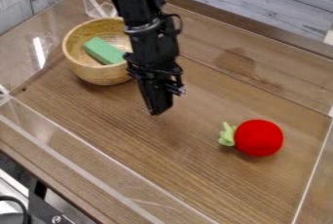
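My black gripper [159, 101] hangs over the bare middle of the wooden table, right of a round tan bowl [81, 64]. It looks shut, with nothing visible between its fingers. A green block [101, 51] lies inside the bowl, partly behind the arm. A red tomato-like object [259, 138] with a green top lies on the table at the right, apart from the gripper.
The table [156, 179] is clear in front and at the back right. Its left edge runs along the lower left, with a dark cable beyond it.
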